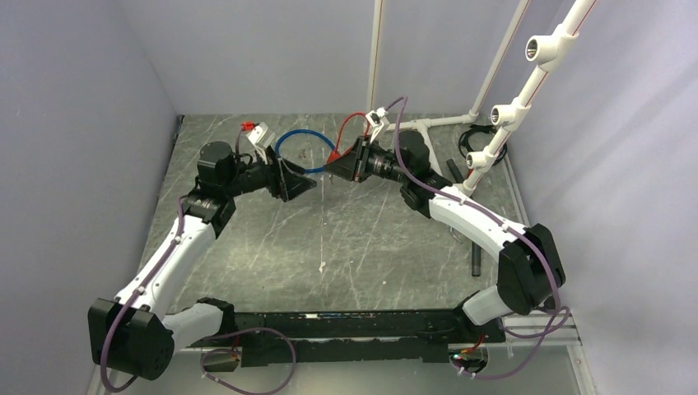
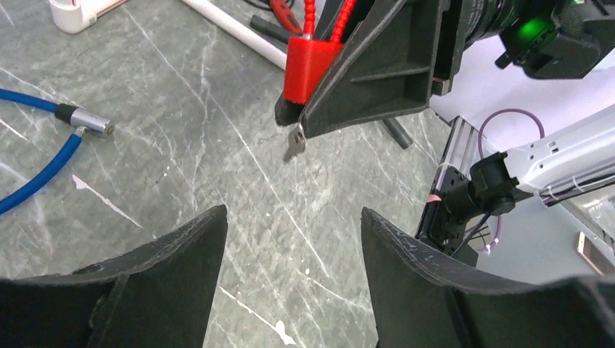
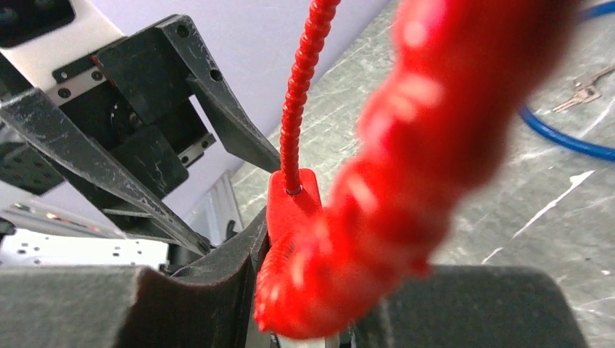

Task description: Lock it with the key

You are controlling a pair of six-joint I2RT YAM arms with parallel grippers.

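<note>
My right gripper is shut on the red cable lock's body, holding it above the table. A small metal key juts from underneath the lock, just past the fingertips; how deep it sits cannot be told. The lock's red beaded cable rises from the body and fills much of the right wrist view. Facing it on the left, my left gripper stands open and empty, its fingers apart and clear of the key. In the right wrist view those open left fingers are beside the lock.
A blue cable lock lies looped on the table behind the grippers, with other keys near it. White pipes and a black cable coil stand at the back right. The front of the table is clear.
</note>
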